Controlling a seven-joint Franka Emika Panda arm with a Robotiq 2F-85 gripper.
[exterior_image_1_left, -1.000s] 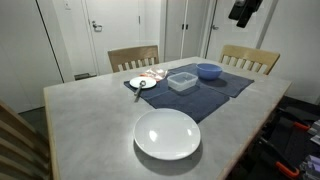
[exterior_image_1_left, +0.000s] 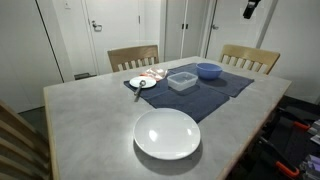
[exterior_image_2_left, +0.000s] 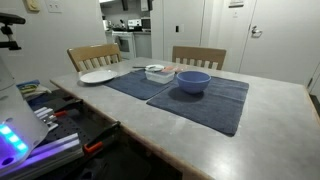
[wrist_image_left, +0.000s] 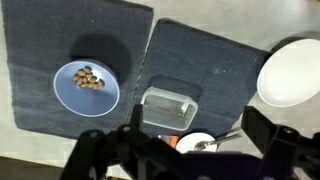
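Observation:
My gripper hangs high above the table, with its two dark fingers spread wide at the lower part of the wrist view and nothing held between them. Beneath it, a clear rectangular container (wrist_image_left: 170, 108) rests on a dark mat. A blue bowl (wrist_image_left: 87, 88) holding several brown, nut-like pieces sits to its left. On the other side lies a large white plate (wrist_image_left: 289, 73). A smaller white plate (wrist_image_left: 194, 142) is partly hidden near the bottom, with a utensil (wrist_image_left: 225, 138) reaching across its edge.
Dark placemats (exterior_image_1_left: 202, 99) lie under the bowl and container. Chairs (exterior_image_1_left: 134, 57) stand around the table. Bare tabletop (exterior_image_1_left: 90, 120) stretches across the left in exterior view 1. Something orange or patterned (exterior_image_1_left: 155, 72) lies behind the small plate.
The gripper has risen towards the top edge of exterior view 1. The bowl, container and plates have kept their places.

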